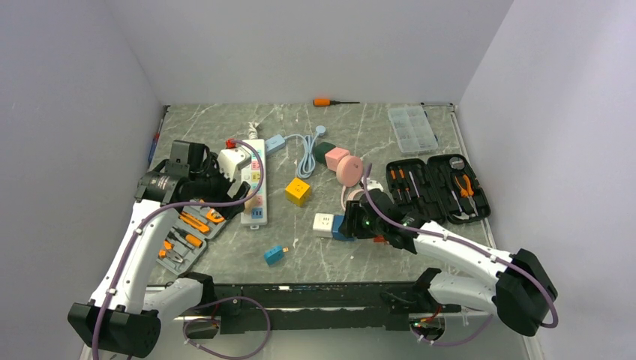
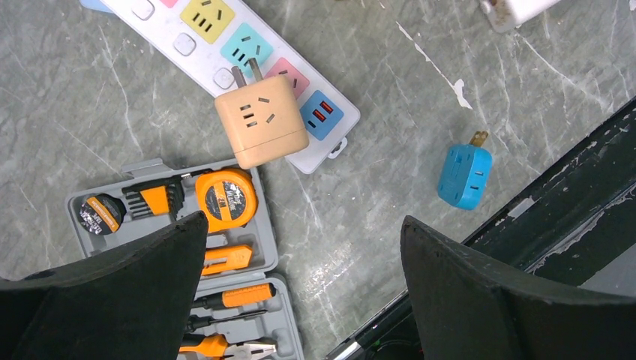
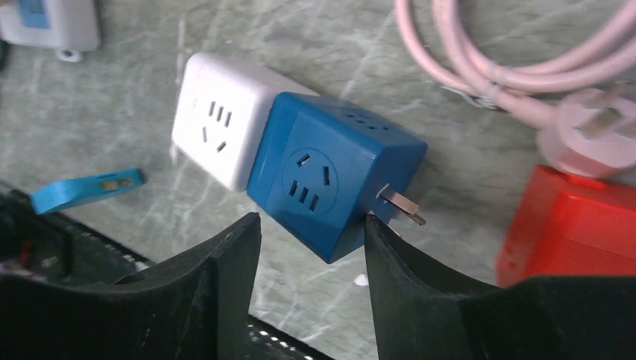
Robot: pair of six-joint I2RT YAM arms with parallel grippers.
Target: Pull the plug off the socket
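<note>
In the right wrist view a blue cube adapter (image 3: 311,180), prongs sticking out on the right, lies against a white socket block (image 3: 217,112). My right gripper has its fingertips on the blue cube's near end, shut on it. In the left wrist view my open left gripper hangs empty over the table, below a peach plug adapter (image 2: 262,120) on the white power strip (image 2: 195,60), its prongs visible. A small teal plug (image 2: 463,178) lies apart near the front edge.
An orange-tool case (image 1: 187,240) lies left, a black tool kit (image 1: 420,187) right. A yellow cube (image 1: 298,191), pink cable (image 3: 480,67) and red block (image 3: 562,232) surround the blocks. Bare table shows at front middle.
</note>
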